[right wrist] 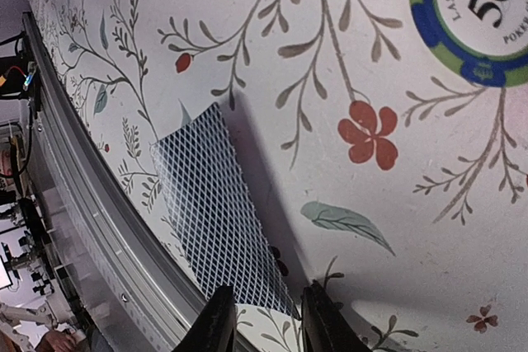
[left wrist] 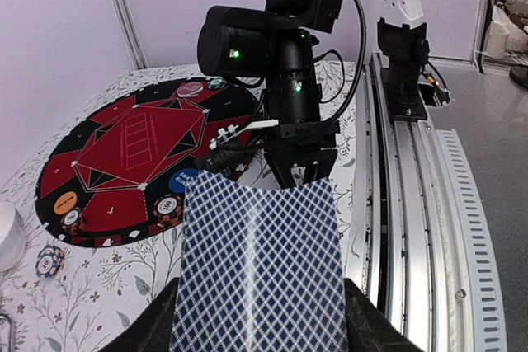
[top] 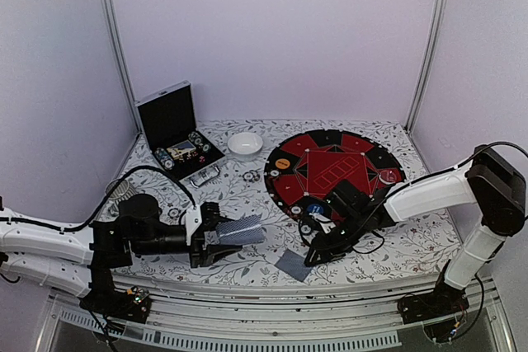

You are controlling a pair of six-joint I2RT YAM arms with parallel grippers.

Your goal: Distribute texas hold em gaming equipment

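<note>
My left gripper is shut on a deck of blue-and-white checked cards point(left wrist: 256, 261), its fingers against the two sides. In the top view this deck point(top: 241, 231) hangs over the front left of the table. Another flat item with the same checked back, a card point(right wrist: 219, 212), lies near the table's front edge, its right edge casting a shadow. Over the card's near corner my right gripper stands part open, fingertips apart; whether they touch the card cannot be told. From above, the card point(top: 293, 265) shows just left of that gripper point(top: 312, 260).
The round red-and-black poker mat point(top: 334, 172) fills the back right, with several chips on it. A 50 chip point(right wrist: 478, 18) lies beyond the card. At the back left are an open chip case point(top: 177, 142) and a white bowl point(top: 245, 144).
</note>
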